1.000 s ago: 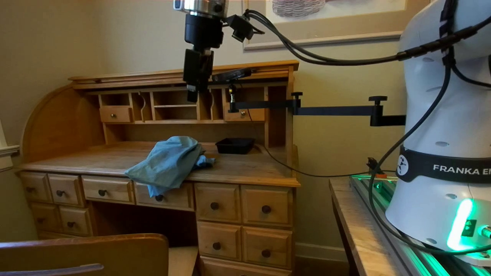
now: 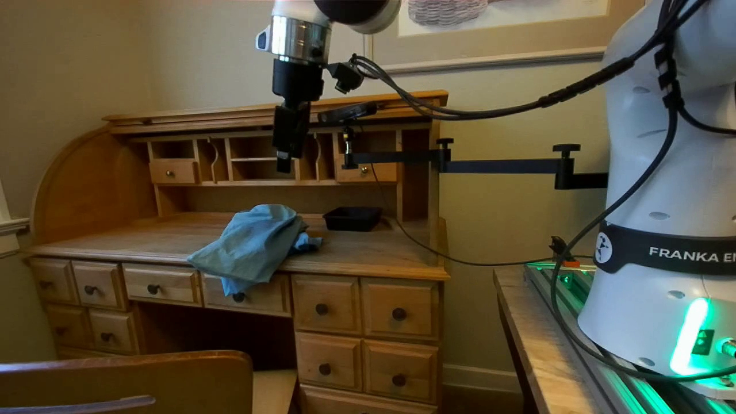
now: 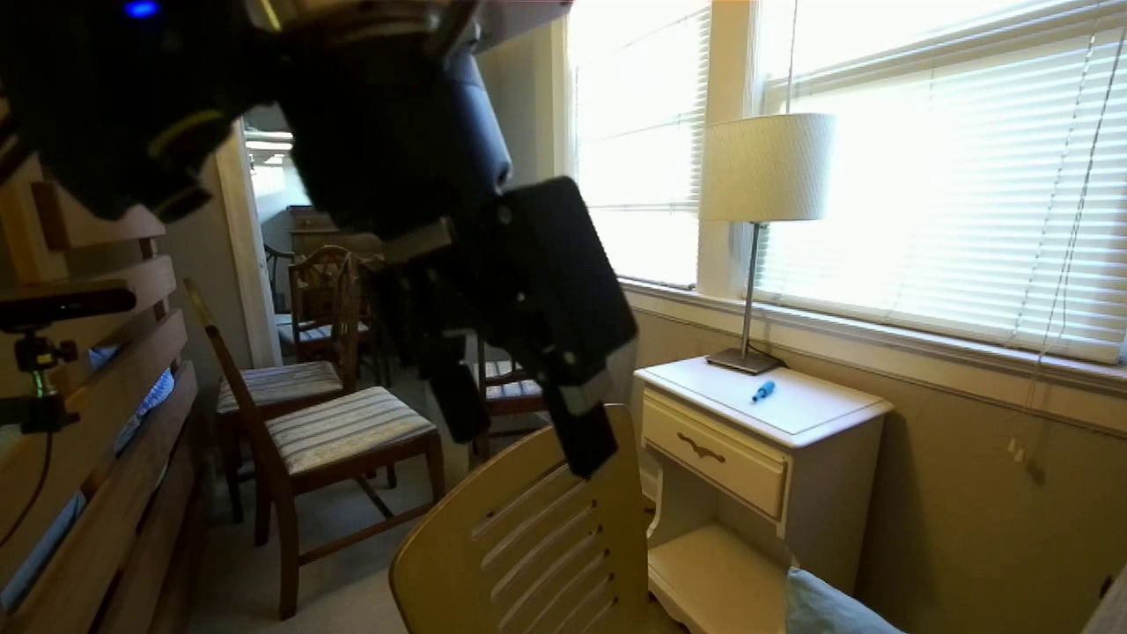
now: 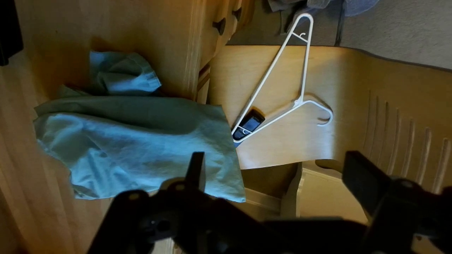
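A crumpled blue cloth (image 2: 249,241) lies on the desk top, one corner hanging over the front edge. High above it in exterior view 1 is my gripper (image 2: 283,165), pointing down and touching nothing. The wrist view shows the gripper open, its fingers wide apart with no object between them; the cloth (image 4: 140,139) spreads below and to the left. A white hanger (image 4: 271,78) rests on the chair seat, and a small dark device (image 4: 250,124) lies at its lower corner, partly behind the hanger's bars.
A black tray (image 2: 352,218) sits on the desk right of the cloth. The desk's cubbyholes (image 2: 262,169) rise behind. A wooden chair (image 3: 528,528) stands before the desk, and a white nightstand (image 3: 761,407) carries a lamp and a blue marker (image 3: 763,391).
My gripper has come down a little and shifted slightly left in exterior view 1. The cloth and the tray have stayed in place.
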